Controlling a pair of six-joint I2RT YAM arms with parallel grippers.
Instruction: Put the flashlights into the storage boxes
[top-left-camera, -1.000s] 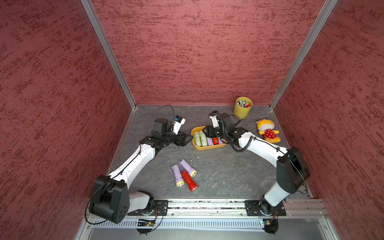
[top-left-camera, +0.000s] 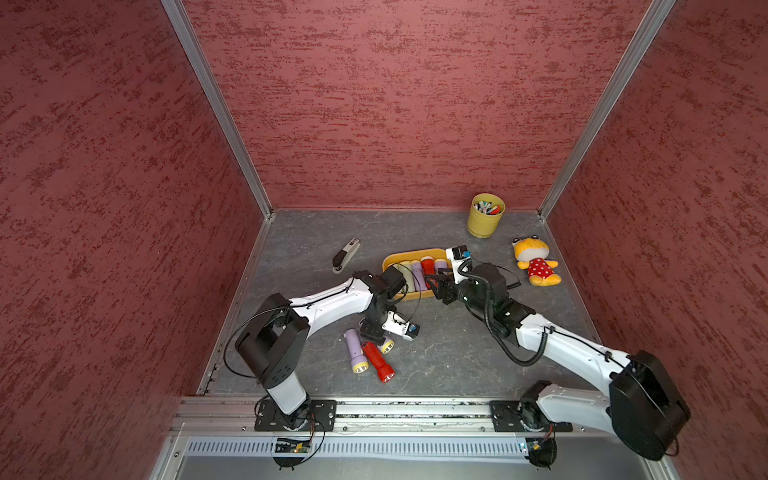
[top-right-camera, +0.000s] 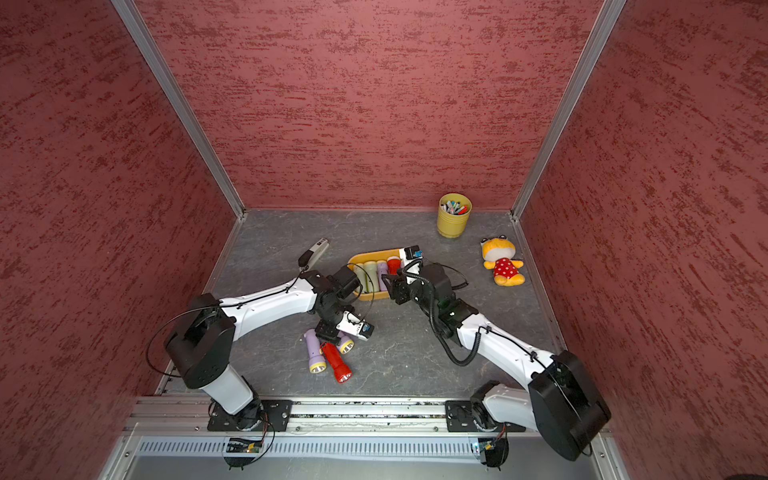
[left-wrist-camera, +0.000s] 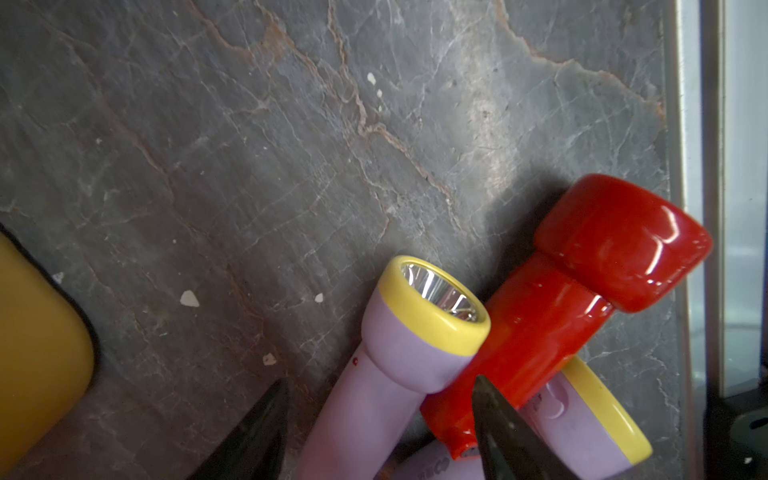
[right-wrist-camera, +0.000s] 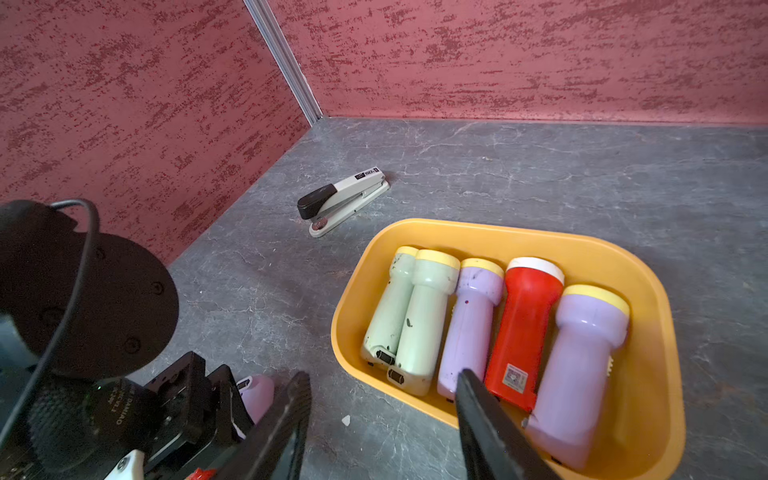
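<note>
Two purple flashlights and one red flashlight (left-wrist-camera: 524, 328) lie together on the table near the front left. My left gripper is open over the nearer purple flashlight (left-wrist-camera: 360, 420), whose body lies between the fingers without being gripped. The second purple flashlight (left-wrist-camera: 588, 424) is partly hidden behind the red one in the left wrist view. The yellow storage box (right-wrist-camera: 668, 352) holds two pale green flashlights (right-wrist-camera: 424, 320), two purple ones (right-wrist-camera: 580, 368) and a red one (right-wrist-camera: 524, 332). My right gripper stands open and empty, just in front of the box.
A stapler (top-left-camera: 345, 255) lies at the back left. At the back right are a yellow bucket of pens (top-left-camera: 484, 217) and a plush toy (top-left-camera: 537, 262). Bare table (top-left-camera: 456, 352) stretches between the arms at the front.
My left arm has swung from beside the box down to the loose flashlights at the front. The right gripper has drawn back from over the box, toward the right.
</note>
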